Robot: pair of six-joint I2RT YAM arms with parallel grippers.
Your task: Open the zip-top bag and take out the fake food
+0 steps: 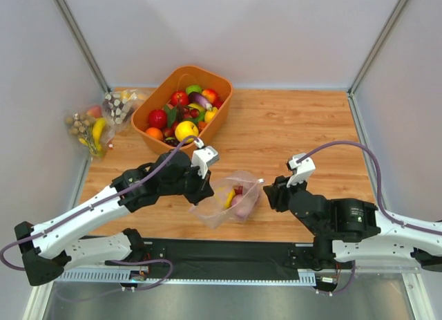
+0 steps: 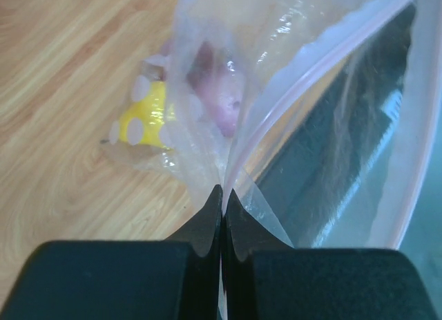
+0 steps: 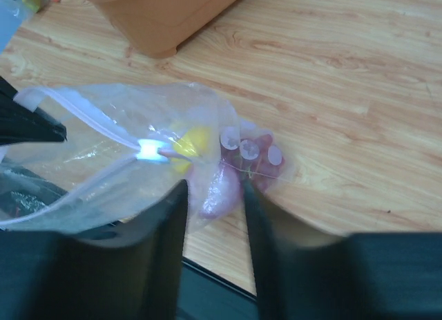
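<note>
The clear zip bag [image 1: 243,184] stands on the table between my two arms, its mouth parted, with a yellow piece and a round pinkish piece of fake food inside. My left gripper is shut on the bag's rim, the plastic pinched between its fingertips. The yellow food [image 2: 145,116] shows through the plastic beyond. Right of the bag, my right gripper [image 1: 271,195] is part open and apart from the rim. Its fingers [image 3: 252,209] are blurred, with the pink food [image 3: 222,192] and dark red grapes [image 3: 261,157] visible past them.
An orange bin [image 1: 222,119] full of fake fruit and vegetables stands behind the bag. Two more food bags, one of them the banana bag [image 1: 97,133], lie at the back left. The table's right and back right are clear.
</note>
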